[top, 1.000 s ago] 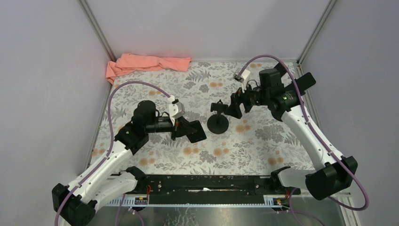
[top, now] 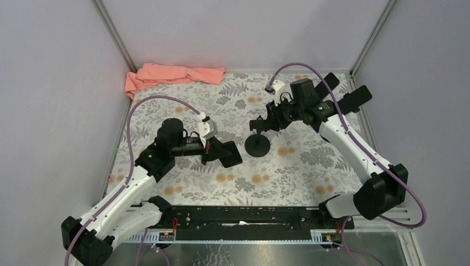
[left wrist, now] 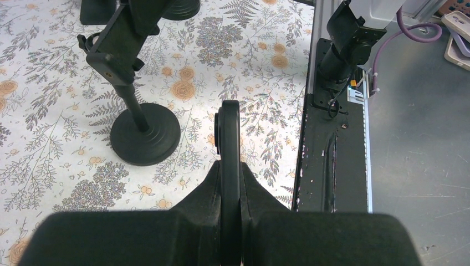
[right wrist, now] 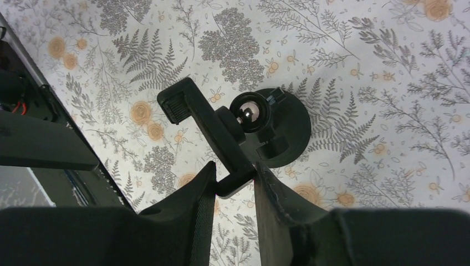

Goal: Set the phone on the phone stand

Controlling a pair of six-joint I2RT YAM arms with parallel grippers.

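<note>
My left gripper is shut on a black phone, seen edge-on in the left wrist view, left of the stand in the top view. The black phone stand stands mid-table on its round base. My right gripper is at the stand's head, with the end of its bracket at or between the fingertips; whether they grip it is unclear.
A pink cloth lies along the back left. Two black panels are at the back right, partly behind the right arm. The table front between the arms is clear.
My right arm has moved left to the stand's head, which has shifted slightly in the top view. The left arm and phone look unmoved.
</note>
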